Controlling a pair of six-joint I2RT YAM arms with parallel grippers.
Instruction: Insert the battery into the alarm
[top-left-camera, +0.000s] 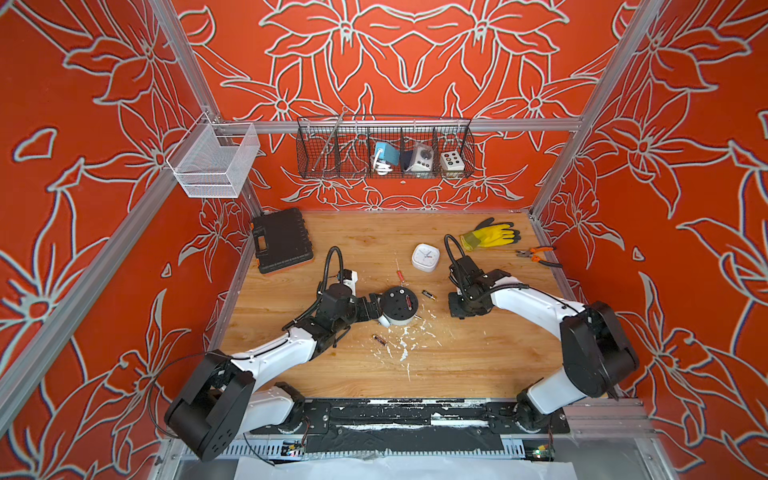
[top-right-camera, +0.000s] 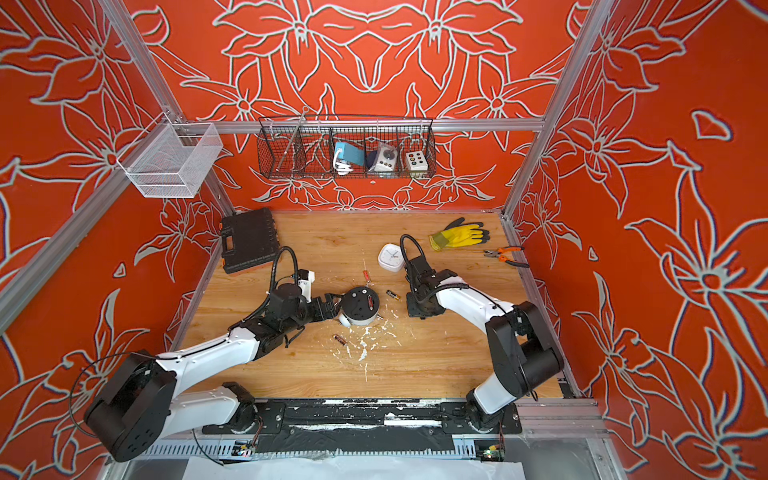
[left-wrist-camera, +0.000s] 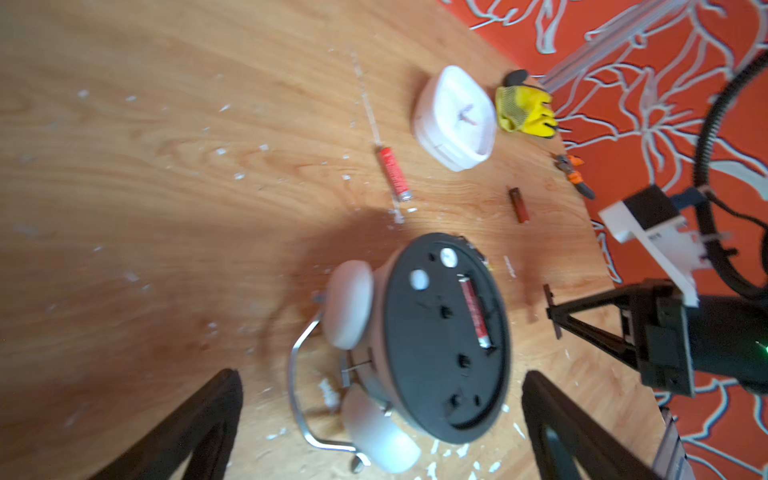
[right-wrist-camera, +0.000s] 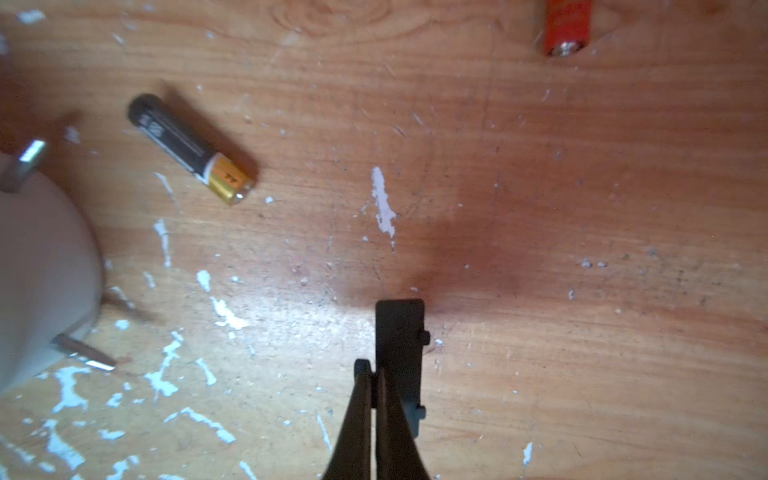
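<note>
The round alarm clock (left-wrist-camera: 448, 336) lies face down, black back up, its two white bells (left-wrist-camera: 349, 304) toward my left gripper (top-left-camera: 374, 308). A red battery (left-wrist-camera: 475, 312) lies in the slot in that back. My left gripper is open, its blurred fingers (left-wrist-camera: 572, 428) either side of the bells, apart from the clock as far as shows. To the clock's right, above the table, my right gripper is shut on a small thin black cover (right-wrist-camera: 400, 332) with side tabs, gripped at the fingertips.
Loose on the table are a black-and-gold battery (right-wrist-camera: 192, 148), a red battery (left-wrist-camera: 393, 172) and another battery (top-left-camera: 379, 340) in front. Behind stand a white square clock (top-left-camera: 425, 257), yellow gloves (top-left-camera: 492, 234), pliers (top-left-camera: 537, 254) and a black case (top-left-camera: 281, 240). White flakes litter the front.
</note>
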